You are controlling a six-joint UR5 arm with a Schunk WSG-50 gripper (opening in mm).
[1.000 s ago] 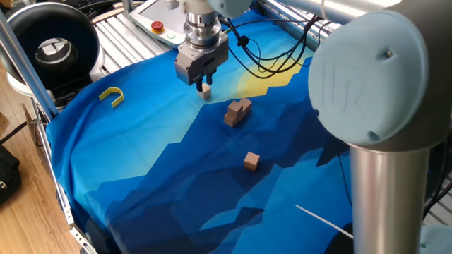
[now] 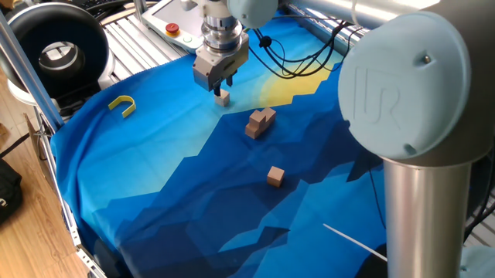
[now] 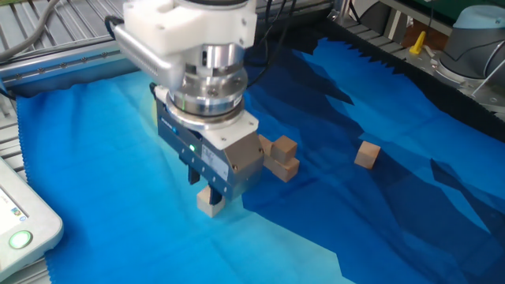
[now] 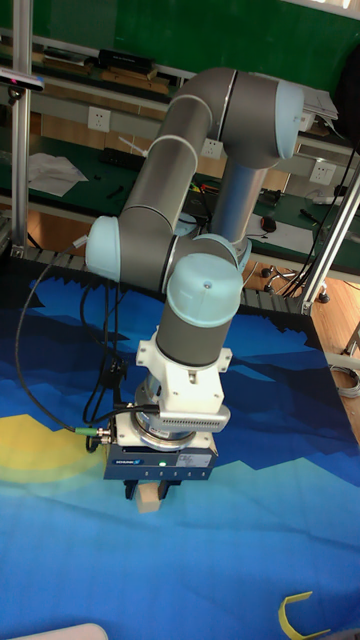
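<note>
My gripper (image 2: pixel 223 85) points down over a small pale wooden cube (image 2: pixel 223 99), its fingers standing apart. From the other side, in exterior view 2, one finger (image 3: pixel 215 196) overlaps the cube (image 3: pixel 208 204) and the other is clear of it. Exterior view 3 has the cube (image 4: pixel 149 499) low between the two fingertips, with space at each side. The cube rests on the blue cloth. To one side is a small cluster of brown wooden cubes (image 2: pixel 259 123), one sitting on top of others. Another single cube (image 2: pixel 275 177) lies apart from them.
A yellow curved piece (image 2: pixel 122 105) lies near the cloth's left edge. The teach pendant (image 2: pixel 176 28) with its red button is behind the gripper. Cables (image 2: pixel 298 66) hang beside the wrist. A white rod (image 2: pixel 352 241) lies near the arm's base. Much of the cloth is free.
The fingers now stand wider apart than a second ago and have risen slightly from the pale cube. That cube has shifted very little; the other cubes are where they were.
</note>
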